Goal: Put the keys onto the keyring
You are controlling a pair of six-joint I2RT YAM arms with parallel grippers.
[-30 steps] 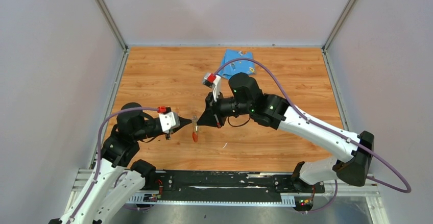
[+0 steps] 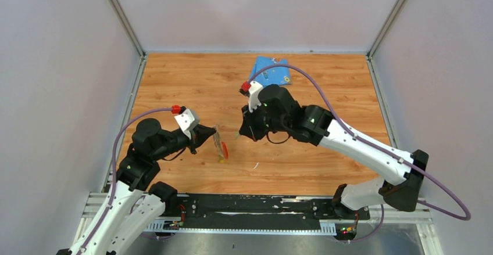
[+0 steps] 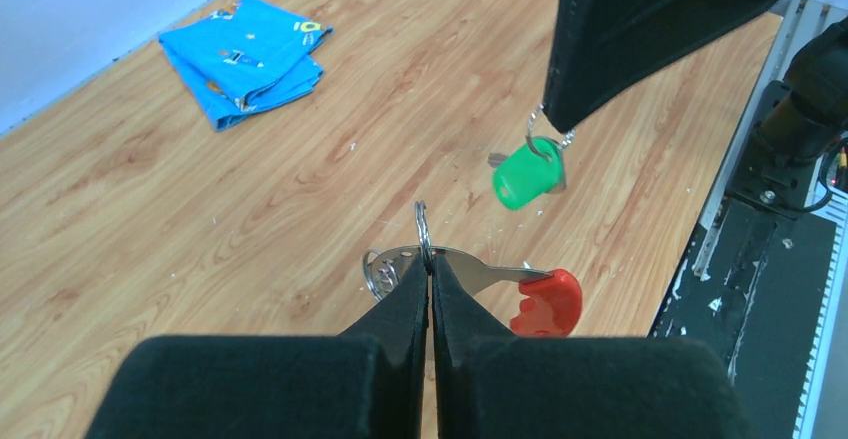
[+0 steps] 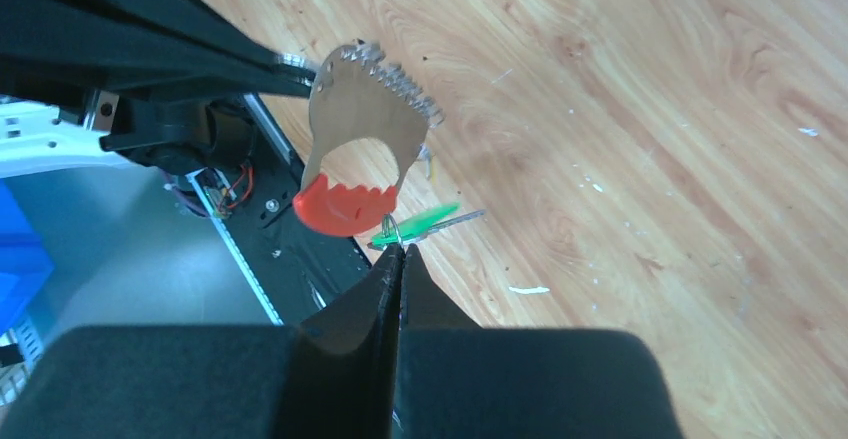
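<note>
My left gripper (image 2: 214, 129) is shut on a thin wire ring (image 3: 422, 221) that sticks up between its fingertips. A red-ended metal key (image 3: 549, 302) hangs below that ring, its shape smeared and bent in both wrist views. To its right, my right gripper (image 2: 242, 133) is shut. A small wire ring (image 4: 391, 228) shows at its tips, with a green plastic tag and a key (image 3: 528, 173) dangling under it. A clear gap separates the two sets of fingertips. Which ring is the keyring, I cannot tell.
A folded blue cloth (image 2: 271, 71) lies at the back of the wooden table (image 2: 186, 81). A small white scrap (image 4: 529, 290) rests on the wood. Black rail parts (image 2: 256, 204) run along the front edge. The table below the grippers is mostly bare.
About a second ago the gripper tips were almost together; now they stand apart, the left further left and the right further right. The hanging keys have swung.
</note>
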